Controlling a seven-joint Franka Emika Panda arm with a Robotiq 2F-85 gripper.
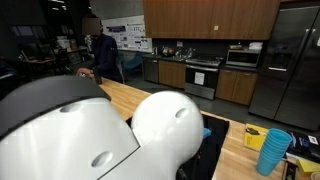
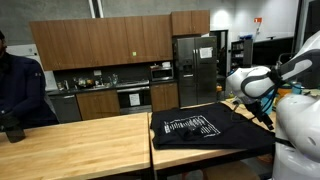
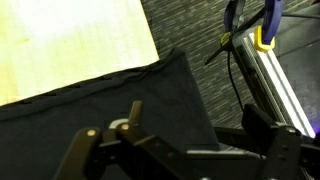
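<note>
A black cloth or mat [image 3: 75, 120] covers part of the wooden table [image 3: 65, 45] in the wrist view, its corner lying near the table's edge. Above it my gripper stands open, with no object visible between its dark fingers. Exterior view 2 shows the same black mat [image 2: 225, 115] on the right part of the table, beside the white arm [image 2: 255, 92]. In exterior view 1 the arm [image 1: 150, 120] hides most of the mat, and a bit of something blue [image 1: 207, 133] shows past it.
Blue stacked cups [image 1: 272, 152] and a yellow box [image 1: 255, 137] stand right of the mat in exterior view 1. A person [image 2: 20, 95] is at the far left. The table's left part [image 2: 75, 148] is bare. Metal framing [image 3: 280, 80] lies beyond the table's edge.
</note>
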